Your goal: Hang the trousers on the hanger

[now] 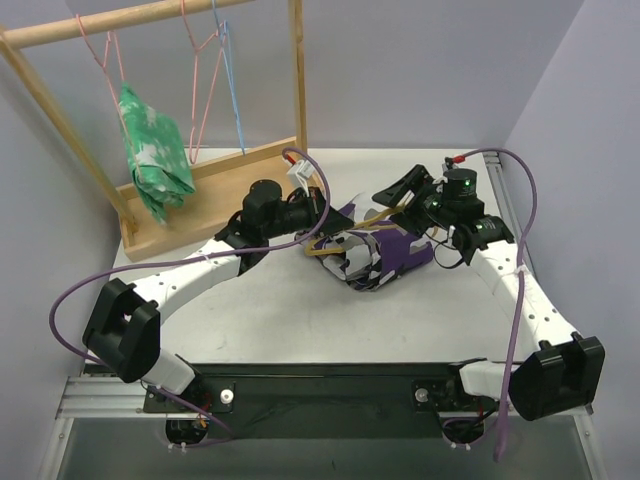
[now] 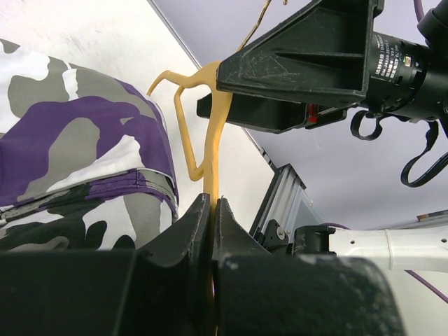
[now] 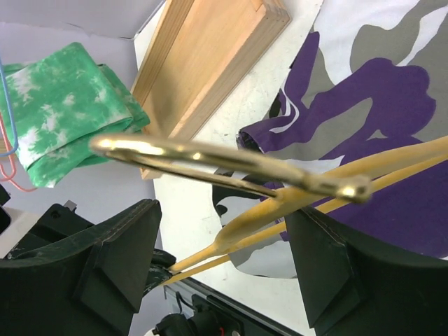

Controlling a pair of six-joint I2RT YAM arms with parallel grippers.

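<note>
Purple, grey, white and black camouflage trousers (image 1: 370, 262) lie folded on the table beneath both arms. My left gripper is shut on one end of the yellow hanger (image 2: 212, 150), holding it above the cloth. Towards the hanger's neck, my right gripper stands part open, with its fingers (image 3: 336, 262) on either side of the yellow bars. The gold hook (image 3: 231, 164) looms blurred close to the right wrist camera. Whether the right fingers touch the hanger, I cannot tell.
At the back left stands a wooden rack (image 1: 150, 20) with pink and blue hangers (image 1: 232, 80) and a green tie-dyed cloth (image 1: 155, 155) hanging from it. The front of the white table (image 1: 300, 335) is clear.
</note>
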